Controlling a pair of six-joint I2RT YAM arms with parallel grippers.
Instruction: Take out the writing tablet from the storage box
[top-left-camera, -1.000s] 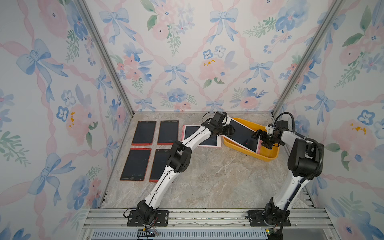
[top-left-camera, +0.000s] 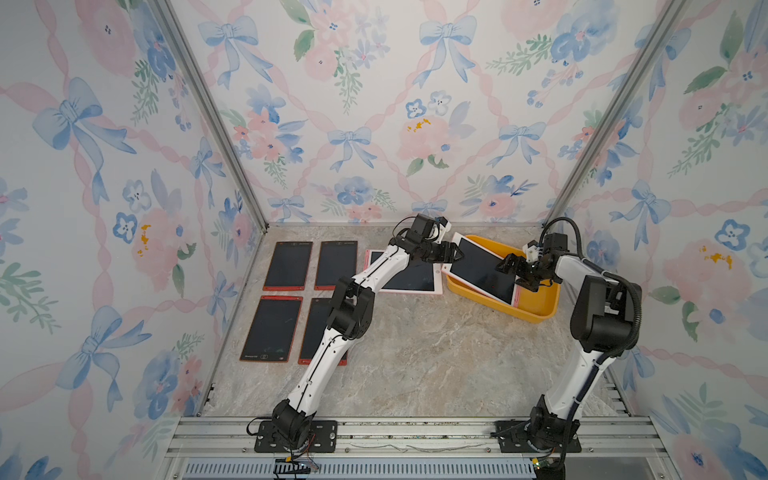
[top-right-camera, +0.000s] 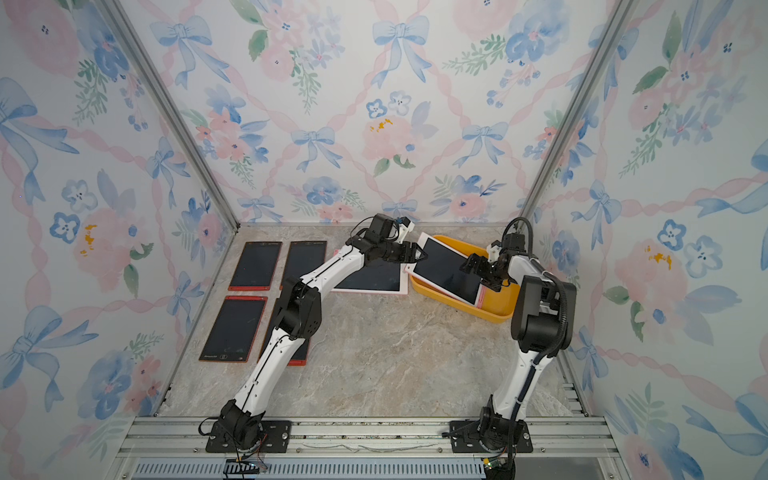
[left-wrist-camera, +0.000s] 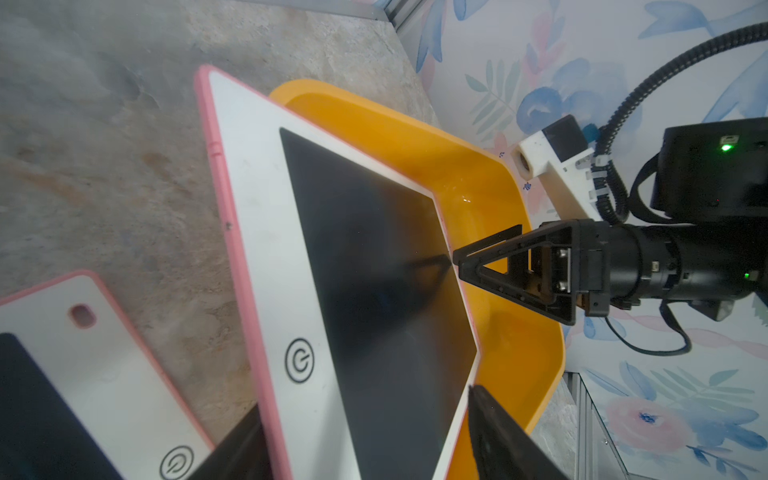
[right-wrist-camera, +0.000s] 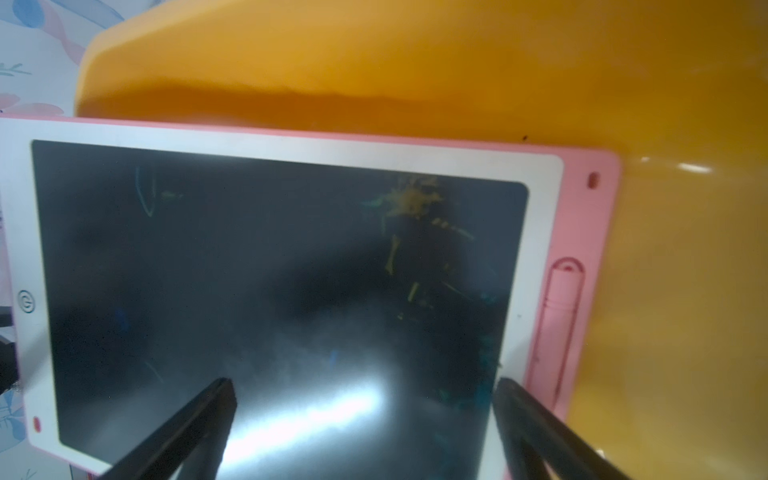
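Observation:
A white-framed, pink-edged writing tablet (top-left-camera: 484, 268) with a dark screen lies slanted in the yellow storage box (top-left-camera: 502, 310), its left end raised over the box's left rim. My left gripper is open at that raised end; in the left wrist view its blurred fingers (left-wrist-camera: 502, 436) appear on either side of the tablet's corner, and contact cannot be told. Over the tablet's right end is my right gripper, also open, its fingers (right-wrist-camera: 520, 420) spread above the screen and the pink strip.
Another pink-and-white tablet (top-left-camera: 412, 278) lies flat on the table left of the box, partly under my left arm. Further left are several red-edged tablets (top-left-camera: 272, 328). The table's front middle (top-left-camera: 448, 360) is bare. Walls rise behind and beside the box.
My left gripper has drawn back leftward and slightly up from the tablet's raised end. My right gripper has shifted slightly left over the tablet. The tablet looks unmoved.

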